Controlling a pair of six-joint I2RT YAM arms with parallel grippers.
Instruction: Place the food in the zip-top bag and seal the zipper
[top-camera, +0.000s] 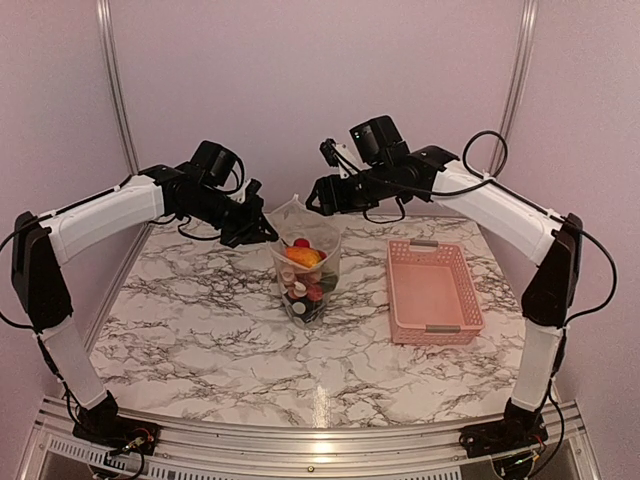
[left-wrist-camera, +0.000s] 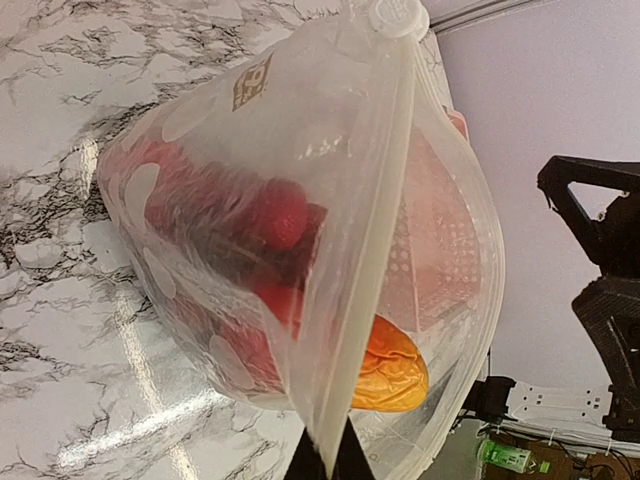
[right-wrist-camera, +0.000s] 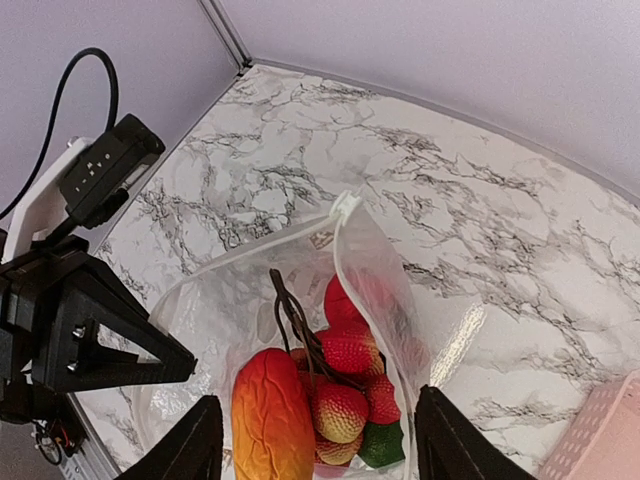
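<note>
The clear zip bag (top-camera: 305, 285) stands upright on the marble table, its top gaping, with red, green and dark food inside. An orange-red oblong item (right-wrist-camera: 268, 415) lies in its mouth on top of the other food. My left gripper (top-camera: 266, 232) is shut on the bag's rim at the left, the thin edge (left-wrist-camera: 350, 350) running into its fingertips in the left wrist view. My right gripper (top-camera: 320, 195) is open above the bag with nothing between its fingers.
A pink basket (top-camera: 435, 285) sits empty to the right of the bag. The marble table (top-camera: 180, 330) is clear at the left and front.
</note>
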